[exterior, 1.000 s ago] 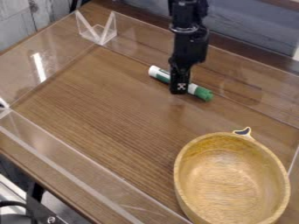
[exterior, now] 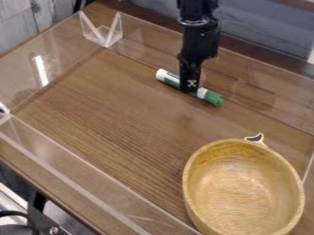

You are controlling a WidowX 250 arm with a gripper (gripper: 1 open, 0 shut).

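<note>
The black gripper [exterior: 190,81] reaches down from the top of the camera view onto a white and green cylinder, like a marker or tube [exterior: 208,96], lying diagonally on the wooden table [exterior: 110,138]. Its fingertips are at the middle of the cylinder, partly covering it. The gripper looks narrow; whether anything is between its fingers cannot be seen clearly.
A round, light wooden bowl [exterior: 243,197] fills the lower right, with a small dark, pale-edged object [exterior: 254,139] behind it. Clear plastic pieces stand along the upper left edge. The middle and left of the table are clear.
The gripper has shifted slightly back and up in the view from its lower position on the cylinder. The cylinder looks nearly unmoved.
</note>
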